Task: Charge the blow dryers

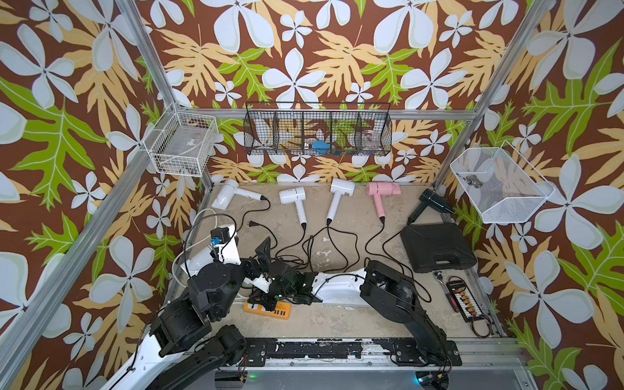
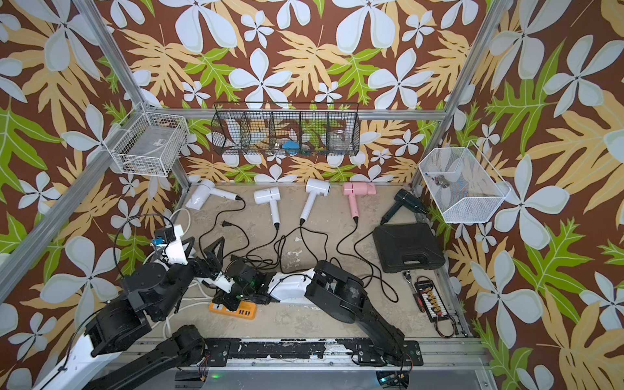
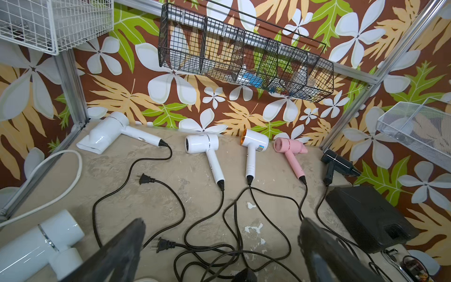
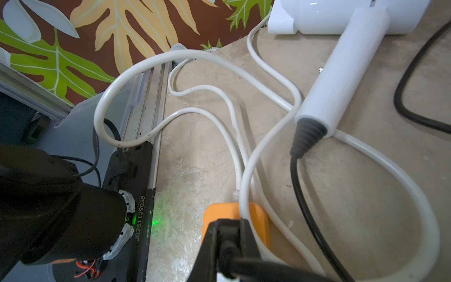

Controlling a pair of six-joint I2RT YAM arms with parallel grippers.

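White blow dryers, a pink one and a dark green one lie along the back, cords tangled below. Another white dryer lies at the left. In the left wrist view a loose plug lies on the table. My left gripper is open above the cords, nothing between its fingers. My right gripper is shut low over the orange power strip; what it holds is hard to make out, apparently a dark plug. A white strip is mostly hidden under the right arm.
A black case and tools fill the right side. Wire baskets hang above. White cords loop at the left.
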